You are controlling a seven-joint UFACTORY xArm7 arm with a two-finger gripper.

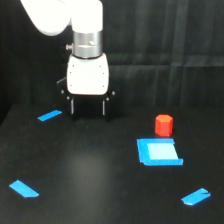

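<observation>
A red block, roughly hexagonal in outline, stands on the dark table at the right. Just in front of it lies a blue-bordered square with a pale middle. At the back left, my gripper hangs beneath the white arm, well to the left of the red block. Its dark fingers are spread, and nothing shows between them.
Blue tape strips mark the table: one strip at the back left, another strip at the front left, a third strip at the front right. Dark curtains hang behind. The table's middle is clear.
</observation>
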